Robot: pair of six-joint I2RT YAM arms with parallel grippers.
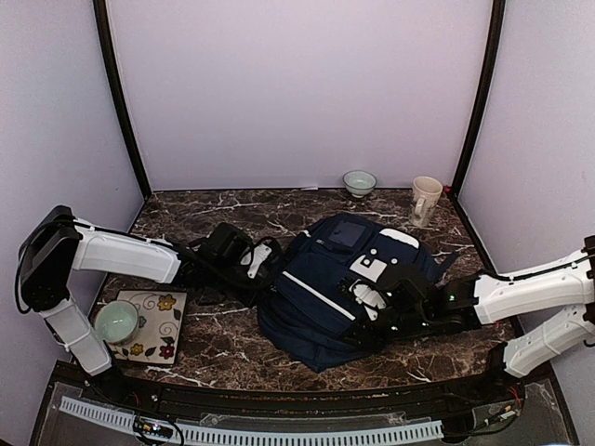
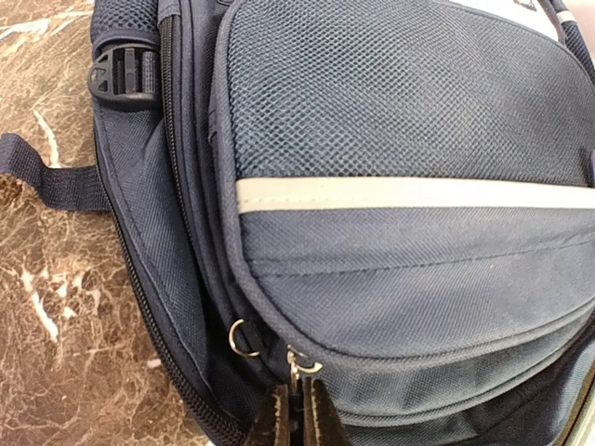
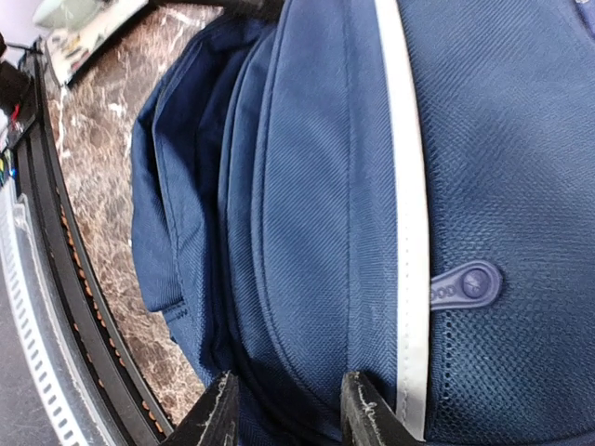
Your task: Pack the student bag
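Note:
A navy backpack [image 1: 321,279] lies on the marble table with its pale stripe [image 1: 319,297] facing up. At the bag's lower edge my left gripper is shut on a small metal zipper pull [image 2: 294,362]; beside it a metal ring [image 2: 244,338] hangs loose. My right gripper is over the front part of the bag, its fingers [image 3: 221,409] apart, with navy fabric below and between them. Whether those fingertips touch the fabric I cannot tell. A rubbery zipper tab [image 3: 467,284] shows beyond the stripe. The bag's inside is hidden.
A pale bowl [image 1: 359,183] and a white mug [image 1: 425,201] stand at the back right. On the left, a flowered board [image 1: 153,321] carries a green bowl [image 1: 116,321]. Bare marble [image 1: 218,344] lies between that board and the bag.

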